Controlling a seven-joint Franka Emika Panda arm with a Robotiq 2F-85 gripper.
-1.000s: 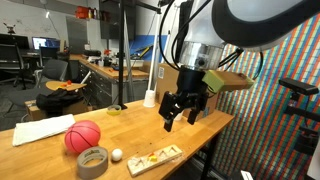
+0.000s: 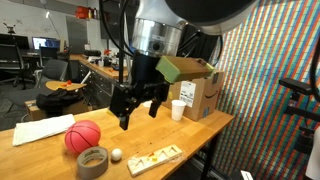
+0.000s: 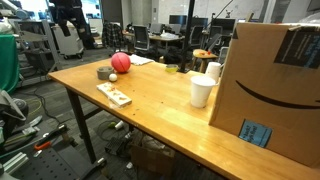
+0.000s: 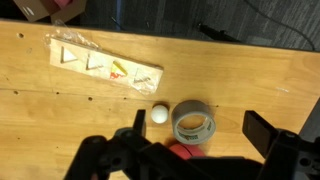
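Note:
Above the wooden table hangs my gripper, open, its fingers wide apart at either side of the wrist view with nothing held between them. Below it in that view lie a roll of grey tape, a small white ball and a red ball, partly hidden at the bottom edge. A light wooden shape board with triangular marks and a small yellow piece on it is farther up. In exterior view 1 the gripper is higher than all of these, touching none.
A large cardboard box and white cups stand at the table's other end. White paper and a yellow tape roll lie toward the back. The table's middle is mostly bare.
In exterior view 1 my gripper has moved left across the table, coming nearer the tape, balls and board. The objects on the table have stayed put.

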